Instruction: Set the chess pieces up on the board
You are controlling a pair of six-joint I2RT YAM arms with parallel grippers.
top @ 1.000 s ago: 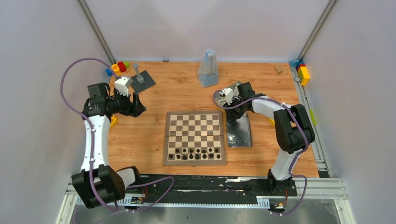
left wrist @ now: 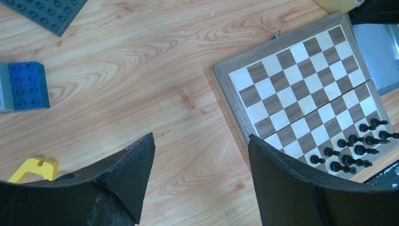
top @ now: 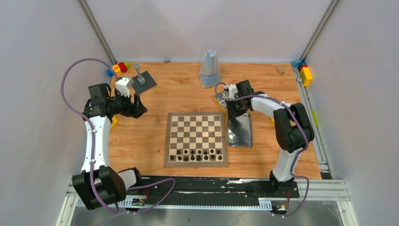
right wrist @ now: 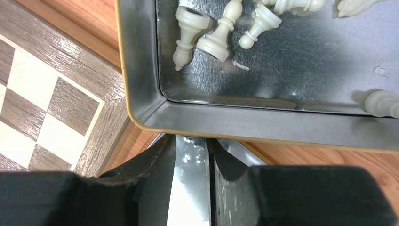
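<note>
The chessboard (top: 168, 141) lies flat near the middle of the table. Two rows of black pieces (top: 192, 158) stand along its front edge; its other squares are bare. White pieces (right wrist: 219, 35) lie loose in a yellow-rimmed metal tin (right wrist: 282, 123), in the right wrist view. My right gripper is at the tin's near wall, fingers part open, fingertips close against or just under the rim; no chess piece shows between them. Beneath is an empty metal tray (top: 240, 134). My left gripper stands open and empty over bare table, left of the board.
A clear plastic bag (top: 210, 70) stands at the back. A grey studded plate (top: 144, 83) and coloured blocks (top: 123, 67) sit back left; yellow blocks (top: 305, 76) are far right. The table between my left gripper and the board is free.
My right gripper has shifted slightly back and left. The tin and the empty tray have shifted and turned a little too. My left arm and the board have stayed put.
</note>
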